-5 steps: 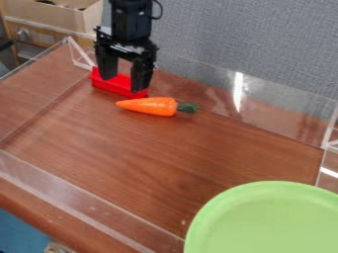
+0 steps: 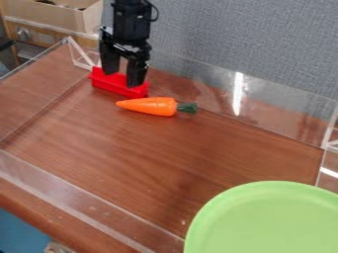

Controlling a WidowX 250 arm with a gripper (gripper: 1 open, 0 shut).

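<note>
My black gripper point(image 2: 125, 69) is at the upper left, open, its fingers pointing down over a red block-like object point(image 2: 119, 86). The fingertips are at or just above that object; whether they touch it I cannot tell. An orange toy carrot point(image 2: 148, 105) with a green top lies on the wooden table just in front of the red object, toward the right.
A large green plate point(image 2: 264, 227) sits at the front right. Clear plastic walls edge the wooden table point(image 2: 132, 168), whose middle is free. A cardboard box point(image 2: 50, 14) stands behind at the upper left, against a grey backdrop.
My gripper has shifted very slightly over the red object. The carrot and the plate have not moved.
</note>
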